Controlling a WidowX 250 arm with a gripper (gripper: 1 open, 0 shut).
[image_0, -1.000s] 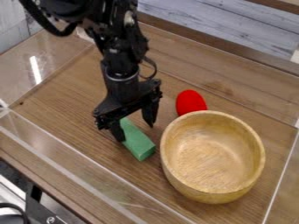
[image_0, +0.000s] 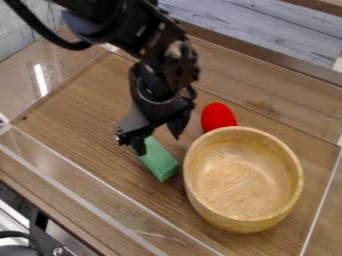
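Observation:
My black gripper (image_0: 156, 131) hangs from the arm at the top centre, its fingers spread open just over the upper end of a green block (image_0: 160, 163). The block lies flat on the wooden table, slanting toward the front right, its upper end partly hidden by the gripper. Whether the fingertips touch it I cannot tell.
A wooden bowl (image_0: 243, 185) stands right of the green block, close to it. Behind the bowl lies a red object (image_0: 218, 117). The table (image_0: 67, 130) is clear to the left and at the back.
Since about a second ago the upper arm has shifted and the gripper has turned a little, still over the green block's upper end. The block and bowl look unmoved.

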